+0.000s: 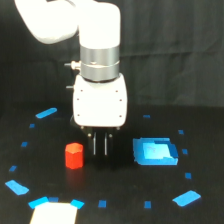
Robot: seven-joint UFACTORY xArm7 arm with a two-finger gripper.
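A red block (pixel 74 155) rests on the dark table, left of the centre. My gripper (pixel 100 153) points straight down, to the right of the block and apart from it. Its thin fingers are dark against the dark table, and nothing shows between them. How far they stand apart is hard to make out. Farther right lies a square blue tray (pixel 140 143) with a lighter blue patch inside.
Small blue squares dot the black table. Pale blue pieces lie at the left (pixel 16 187), the right (pixel 186 198) and the back left (pixel 46 113). A cream-coloured object (pixel 54 213) sits at the front edge. Bare table lies between block and tray.
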